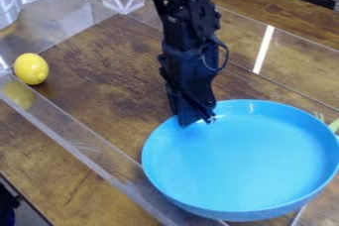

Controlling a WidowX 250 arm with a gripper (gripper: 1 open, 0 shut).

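My black gripper (pixel 192 111) reaches down from the top centre to the far-left rim of a large blue tray (pixel 239 166). Its fingertips are at the rim, dark and small, so whether anything is between them is hard to see; it appears shut. A yellow lemon-like object (pixel 31 68) lies at the far left on the wooden surface.
A clear plastic wall (pixel 93 151) runs diagonally along the left and front. Bare dark wood (pixel 99 71) lies left of the gripper. A white strip (pixel 263 50) is at the upper right, and a small greenish object sits at the right edge, partly hidden.
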